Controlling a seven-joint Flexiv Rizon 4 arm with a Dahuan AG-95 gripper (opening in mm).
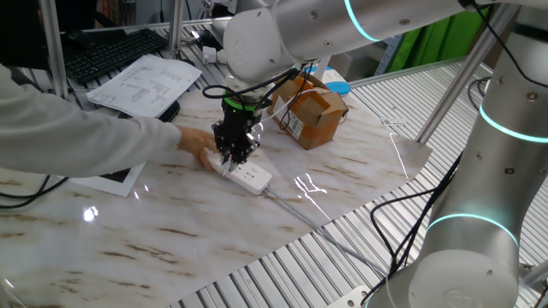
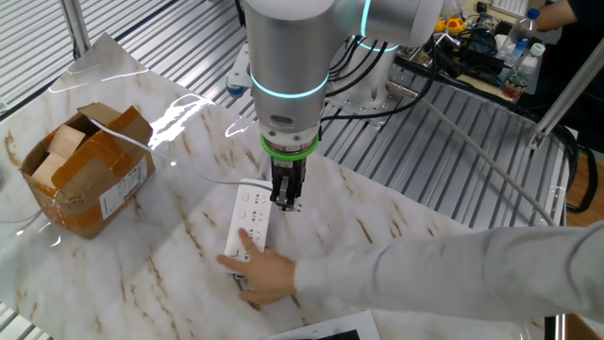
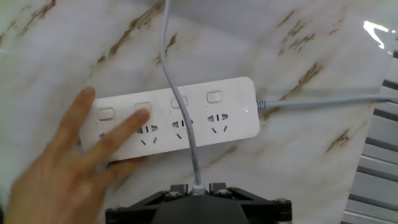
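Observation:
A white power strip (image 3: 233, 112) with several sockets and switches lies flat on the marbled tabletop. A person's hand (image 3: 68, 165) rests on its left end in the wrist view, fingers spread over the sockets. My gripper points down at the strip, its fingertips (image 2: 286, 201) beside or just over the strip's edge in exterior view 2. The end of a thin grey cable (image 3: 177, 93) sits between my fingers, which look shut on it. From there the cable crosses in front of the strip. Whatever plug it carries is hidden by the gripper.
An open cardboard box (image 2: 90, 175) stands on the tabletop. The person's sleeved arm (image 2: 444, 283) reaches across the table. The strip's own cord (image 1: 321, 231) runs over the slatted metal edge (image 1: 265, 287). Papers (image 1: 144, 85) and a keyboard (image 1: 107, 58) lie farther back.

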